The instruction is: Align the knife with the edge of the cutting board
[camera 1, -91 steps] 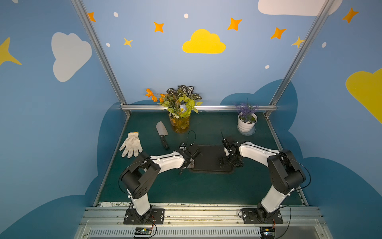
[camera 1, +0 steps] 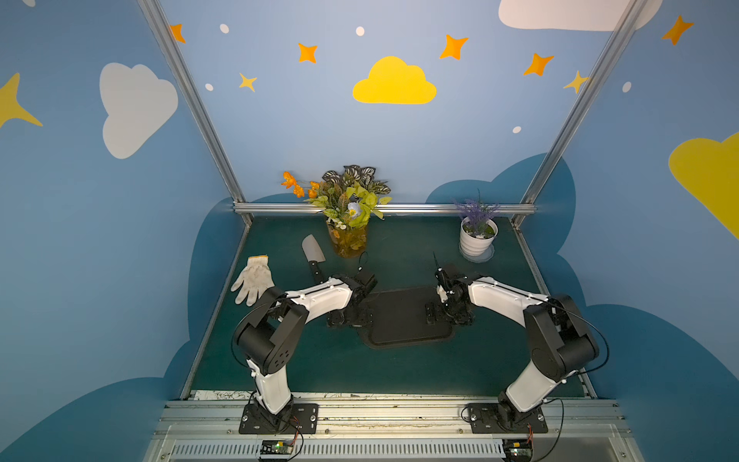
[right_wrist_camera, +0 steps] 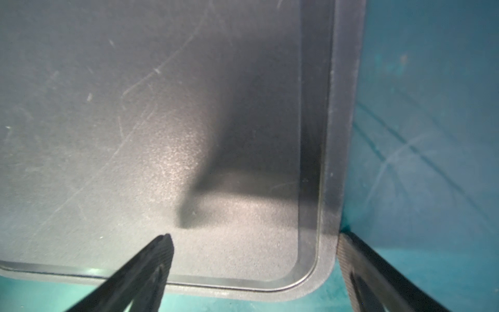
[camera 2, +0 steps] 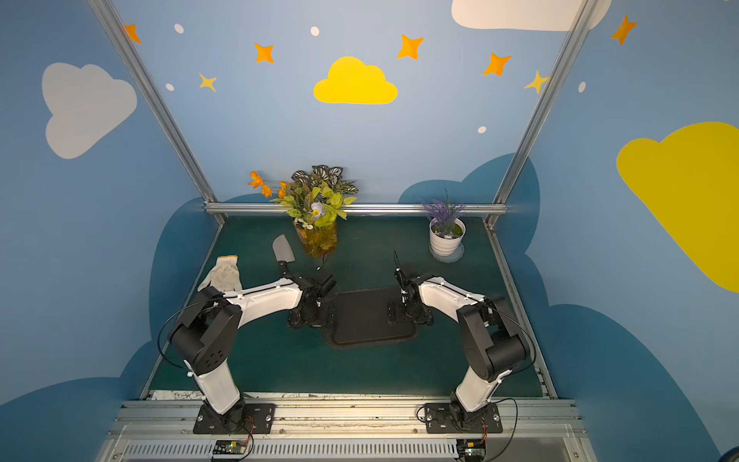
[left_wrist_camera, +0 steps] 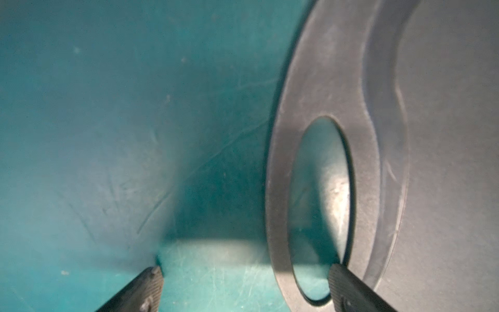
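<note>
The dark cutting board (camera 1: 400, 315) lies mid-table. A cleaver-style knife (camera 1: 312, 248) with a black handle lies behind my left arm, apart from the board. My left gripper is open over the board's handle end (left_wrist_camera: 317, 72), where an oval cutout shows, one fingertip over the cutout and the other over bare table. My right gripper stands open over the board's right corner, one finger at the outer rim. I cannot tell whether either touches the board.
A white glove (camera 1: 254, 278) lies at the left. A vase of flowers (camera 1: 348, 237) and a potted lavender (camera 1: 477, 238) stand at the back. The green table is clear in front of the board.
The board has shifted toward the front of the table since one second ago. Both arms have moved a little, the right one slightly to the right.
</note>
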